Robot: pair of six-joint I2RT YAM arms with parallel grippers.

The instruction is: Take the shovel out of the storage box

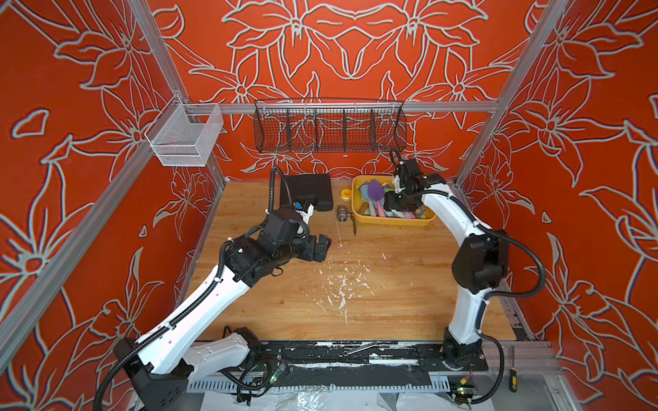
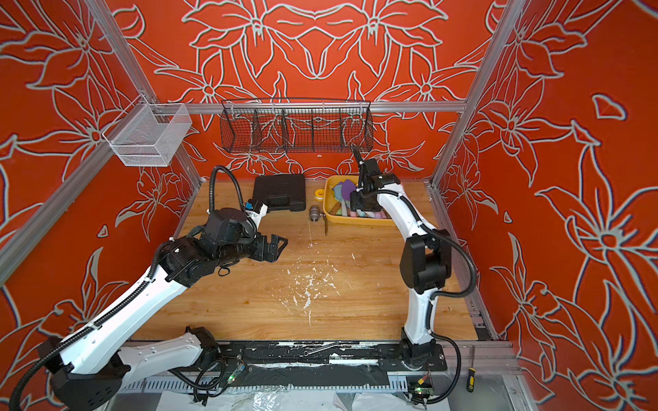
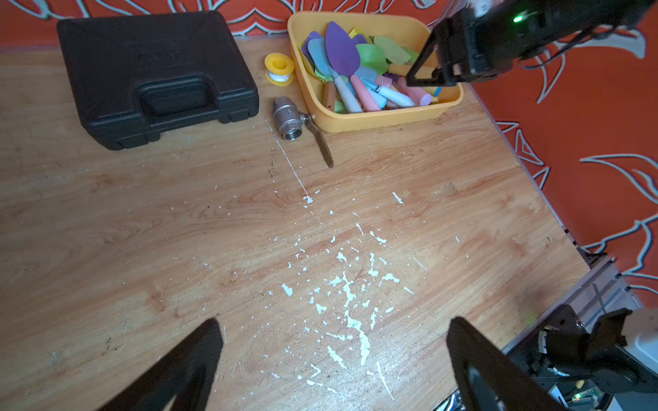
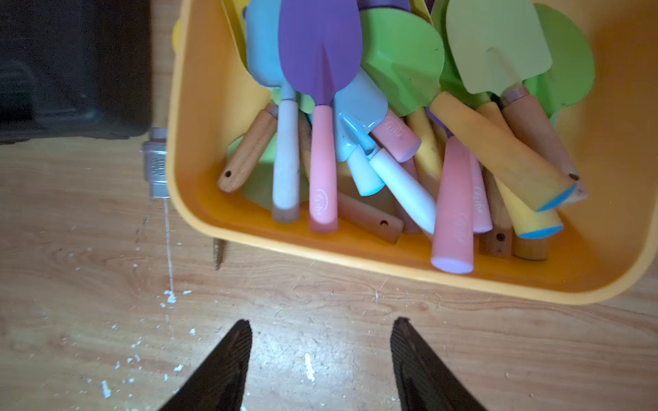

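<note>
A yellow storage box [image 4: 411,263] is heaped with small shovels, their blades mostly toward the back and many handles toward its near rim. On top lie a purple shovel [image 4: 320,48] with a pink handle and a pale green shovel [image 4: 497,44] with a wooden handle. My right gripper is over the box in the top views, its fingers apart and empty; in its wrist view the shovels lie ahead of the fingertips, untouched. Above the middle of the table, left of the box, my left gripper stands open with bare tabletop behind it.
A black case [image 3: 161,75] lies left of the box. Between them are a yellow tape roll [image 3: 279,67] and a metal valve [image 3: 288,120] with a lever. A black wire basket [image 1: 329,130] hangs on the back wall. The table's middle and front are clear.
</note>
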